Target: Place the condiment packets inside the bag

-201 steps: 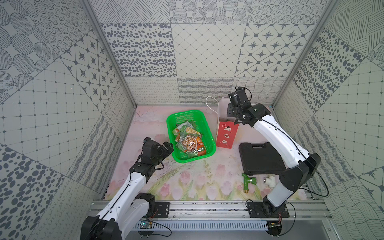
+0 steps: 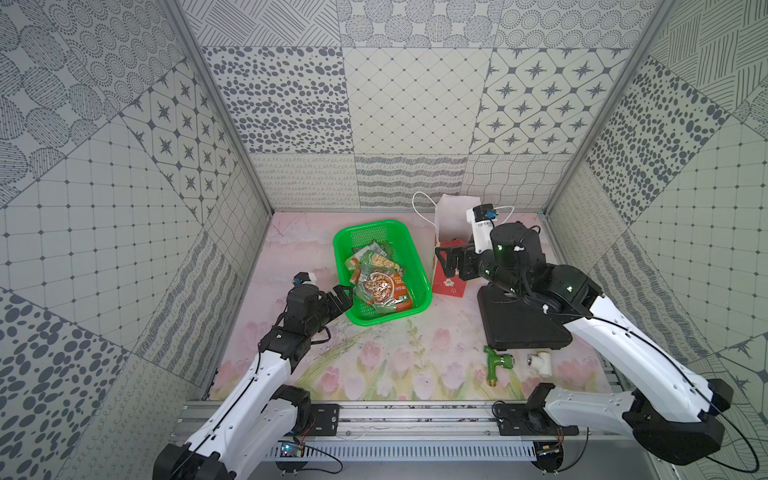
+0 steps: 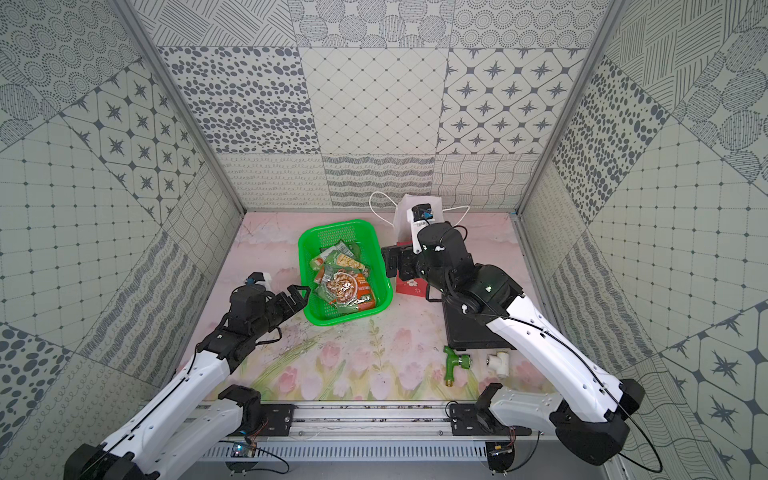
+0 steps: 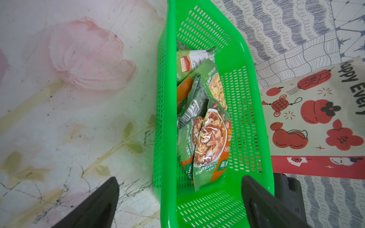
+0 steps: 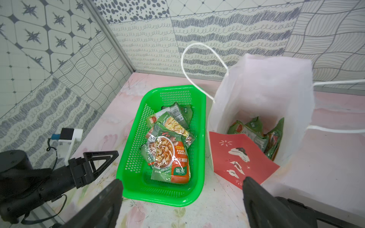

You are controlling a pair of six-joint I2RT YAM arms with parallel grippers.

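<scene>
Several condiment packets point(image 5: 169, 155) lie heaped in a green basket point(image 2: 344, 240), orange-and-green ones on top. To its right stands a white paper bag point(image 5: 273, 76) with a red printed front and white handles, with some green packets point(image 5: 245, 131) inside. My left gripper point(image 2: 340, 297) is open at the basket's left rim, nothing between its fingers; its wrist view looks down on the packets. My right gripper point(image 3: 397, 261) hangs open and empty in front of the bag, near the basket's right side, with basket and bag both in its wrist view.
A black case point(image 2: 524, 324), a green pipe fitting point(image 2: 494, 364) and a white fitting point(image 2: 541, 364) lie at the right front. The table's front middle point(image 2: 424, 360) and back left are clear. Patterned walls enclose the table on three sides.
My right arm has drawn forward and down from above the bag's opening to in front of it. My left gripper has shifted slightly toward the basket. The packets look unchanged.
</scene>
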